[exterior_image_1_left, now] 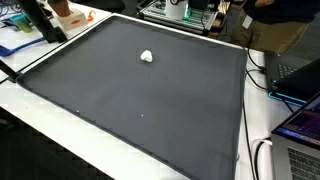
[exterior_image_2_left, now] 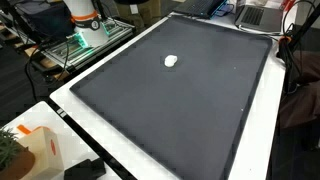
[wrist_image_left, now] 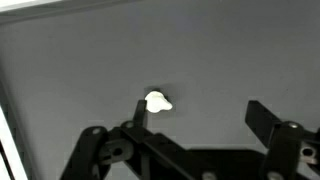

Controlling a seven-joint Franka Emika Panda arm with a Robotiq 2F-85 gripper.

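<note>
A small white object (exterior_image_1_left: 147,56) lies alone on the dark grey board, towards its far side. Exterior view 2 shows the same white object (exterior_image_2_left: 171,61) in the board's upper middle; it is too small for me to tell what it is. From the wrist, the white object (wrist_image_left: 157,101) appears left of centre, beyond my gripper. Its two black fingers stand wide apart, so it is open, and nothing is between them. The white object lies apart from the fingers, nearer the left one in that view.
Apart from the white object, the dark board (exterior_image_2_left: 200,110) is clear. Laptops (exterior_image_1_left: 297,125) stand on the white table, just beyond the board's edge. A potted plant (exterior_image_2_left: 10,150) and an orange-and-white item (exterior_image_2_left: 40,148) occupy the near left corner in exterior view 2. Cables hang beside the table.
</note>
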